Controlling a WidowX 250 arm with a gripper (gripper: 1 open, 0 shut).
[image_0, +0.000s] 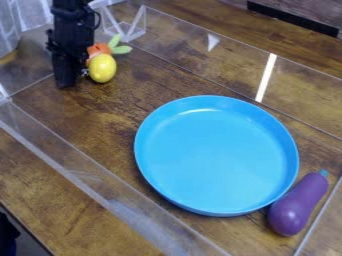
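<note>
My black gripper (70, 62) is low at the upper left of the camera view, just left of a yellow lemon-like object (102, 68). An orange item with green leaves (116, 48) lies behind the lemon, partly hidden. The gripper looks shut; whether anything is between its fingertips is too dark to tell.
A large blue plate (215, 155) fills the middle right. A purple eggplant (298, 205) lies to its lower right. Clear tray walls border the wooden surface (94, 140), which is bare at the lower left and upper middle.
</note>
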